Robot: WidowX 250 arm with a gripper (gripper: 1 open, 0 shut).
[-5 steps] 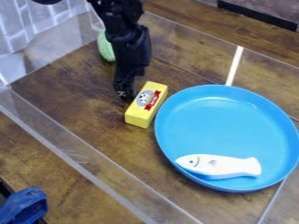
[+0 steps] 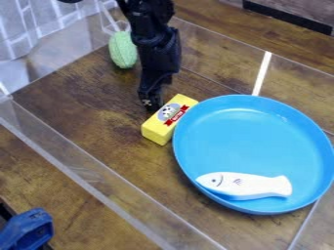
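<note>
The black gripper (image 2: 150, 98) hangs low over the wooden board at the upper middle, its tip just above and left of a yellow box (image 2: 166, 121) with a red and white label. It is open, with nothing visible between its fingers. Behind it on the left stands a pale green ridged object (image 2: 120, 48), partly hidden by the arm. A blue plate (image 2: 251, 131) fills the right side and holds a white toy fish (image 2: 244, 186) near its front.
A clear plastic edge runs around the board, with a white curtain at the upper left. A blue object (image 2: 23, 230) lies at the lower left corner. The board left of the box is bare.
The arm has shifted slightly, and the yellow box appears nudged a very little. Otherwise the scene is the same.
</note>
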